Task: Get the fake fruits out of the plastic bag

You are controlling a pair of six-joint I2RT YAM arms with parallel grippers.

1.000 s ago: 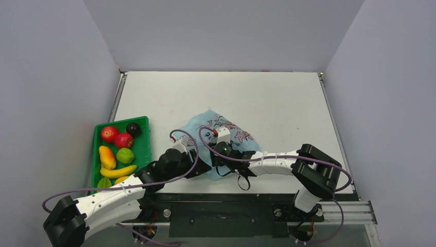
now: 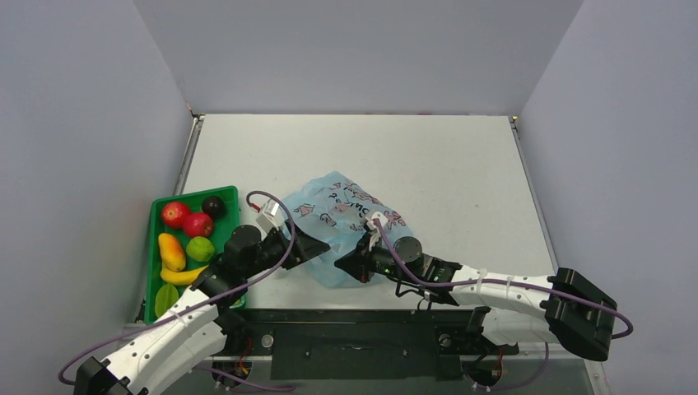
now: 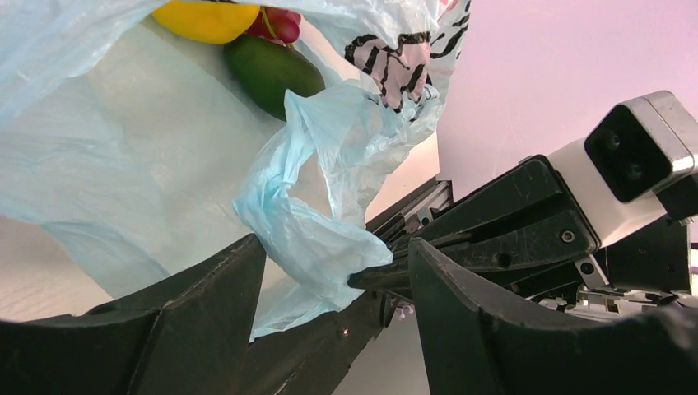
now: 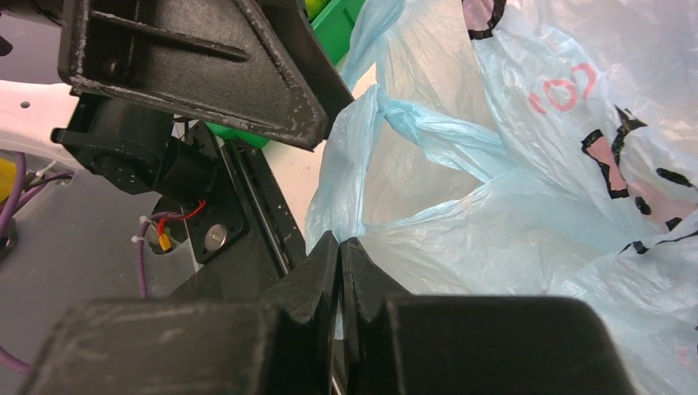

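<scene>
The light-blue plastic bag (image 2: 337,197) lies printed and crumpled on the table, its mouth raised near the grippers. Inside, the left wrist view shows a yellow fruit (image 3: 197,20), red grapes (image 3: 280,25) and a green oblong fruit (image 3: 267,74). My left gripper is open over the bag's pulled edge, with plastic beneath and between its spread fingers. My right gripper is shut on the bag's thin edge, holding it up just beside the left gripper.
A green tray (image 2: 234,206) at the left holds several fruits, including red ones, yellow ones and a lime. The back and right of the white table (image 2: 444,156) are clear. Side walls bound the table.
My right arm has moved rightward and toward the front of the table. My left gripper has shifted slightly left and back. The bag's front part has shifted a little.
</scene>
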